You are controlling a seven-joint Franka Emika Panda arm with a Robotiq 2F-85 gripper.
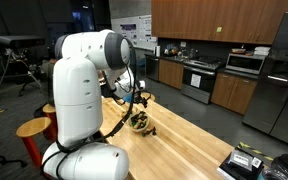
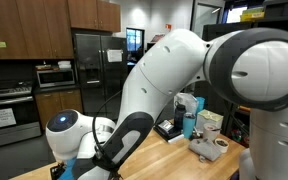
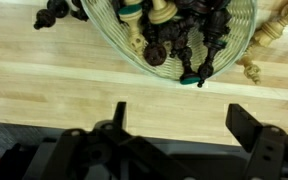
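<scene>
In the wrist view, a round woven basket (image 3: 246, 30) holding dark and light chess pieces fills the top of the picture. A dark piece (image 3: 54, 12) lies on the table to its left. On its right are light wooden pieces (image 3: 276, 28). My gripper stands open, with bare wood between its fingers and the basket ahead of them. In exterior view 1 the gripper (image 1: 136, 98) is above the table, near the far side of the basket (image 1: 139, 121). The table in exterior view 2 is partly blocked by the arm.
The wooden table (image 1: 189, 150) has broad clear room to the right of the basket. A black device (image 1: 241, 165) stands at its near right. The table's edge (image 3: 64, 126) runs just below the fingertips in the wrist view. Mugs and boxes (image 2: 189, 127) sit farther along the table.
</scene>
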